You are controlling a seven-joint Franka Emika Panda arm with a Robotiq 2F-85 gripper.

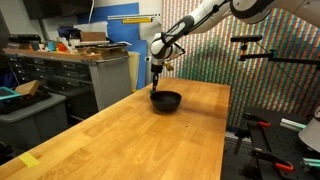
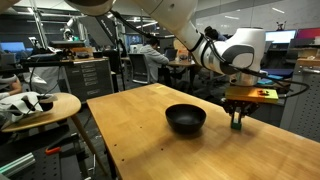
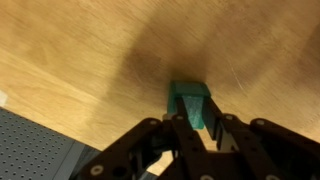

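Observation:
A small green object stands on the wooden table, to the right of the black bowl in exterior view 2. Directly above it, my gripper points down with its fingertips at the object's top. In the wrist view the green object shows between and just beyond the dark fingers. Whether the fingers press on it is too small and dark to tell. Exterior view 1 has the gripper low at the table's far side, behind the bowl.
The wooden table is broad and mostly clear around the bowl. A dark grey surface borders the table at the lower left of the wrist view. Grey drawer cabinets stand beside the table.

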